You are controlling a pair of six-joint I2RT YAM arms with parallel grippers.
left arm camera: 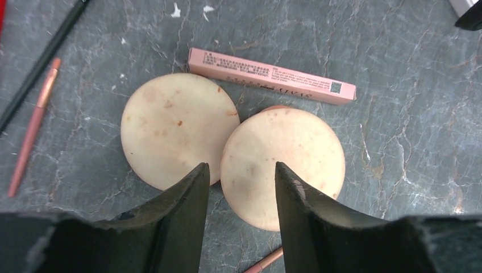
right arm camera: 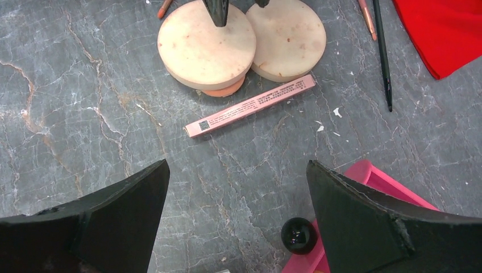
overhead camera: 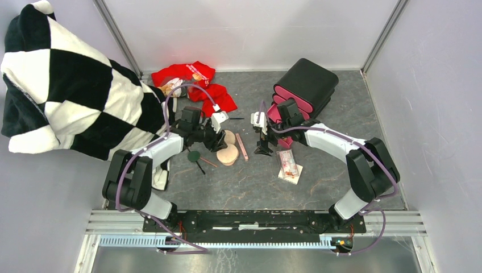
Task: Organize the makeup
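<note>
My left gripper hovers part open over two beige round powder puffs (left arm camera: 179, 125) (left arm camera: 284, 148), nothing seen held between its fingers. To the right of them lies a pink slim box (left arm camera: 271, 77). Brushes (left arm camera: 31, 128) lie to one side. My right gripper stands open, facing the puffs and box from the right, beside a pink-and-black makeup case (overhead camera: 301, 85), whose pink tray (right arm camera: 398, 190) shows in the right wrist view.
A red cloth (overhead camera: 219, 96) lies at the back, a checkered blanket (overhead camera: 79, 85) fills the left, and a clear packet on paper (overhead camera: 288, 165) lies front centre-right. The floor at front left is fairly clear.
</note>
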